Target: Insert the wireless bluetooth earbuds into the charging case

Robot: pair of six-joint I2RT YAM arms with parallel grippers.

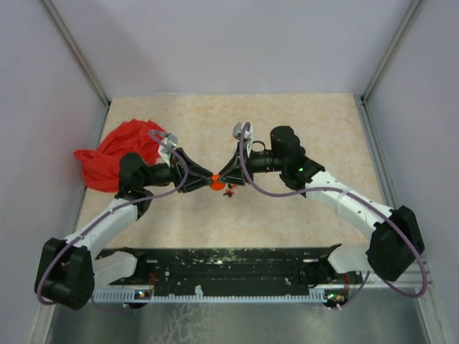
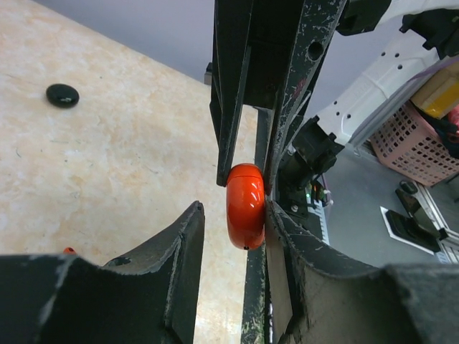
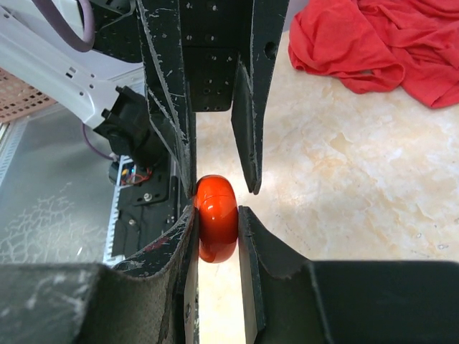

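Between the two grippers, in mid-air near the table's centre, is a glossy red case (image 1: 217,183), upright in both wrist views (image 2: 245,208). My right gripper is shut on it. My left gripper is part open around the case's lower part, its fingertips close to the sides; whether they touch is unclear. Small red and black pieces (image 1: 229,191), probably the earbuds, lie on the table just beside the grippers; one red piece (image 2: 69,250) shows in the left wrist view.
A crumpled red cloth (image 1: 115,158) lies at the table's left. A black oval object (image 2: 62,95) rests on the table in the left wrist view. The back and right of the tabletop (image 1: 323,129) are mostly clear.
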